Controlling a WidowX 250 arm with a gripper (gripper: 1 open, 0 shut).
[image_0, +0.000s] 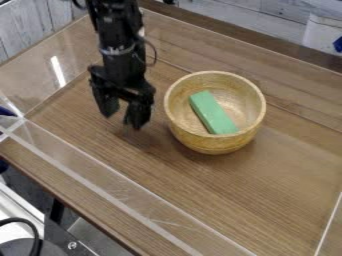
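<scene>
My gripper (123, 105) is a dark arm reaching down from the top over the wooden table (160, 205), left of a wide yellowish bowl (238, 90). Its lower end is blurred, with dark prongs a little above or on the tabletop; I cannot make out anything held between them. A green rectangular block (211, 112) lies tilted inside the bowl.
The table is clear in front and to the right of the bowl. Black cables lie at the lower left edge. A pale surface shows beyond the table's back edge at the top right.
</scene>
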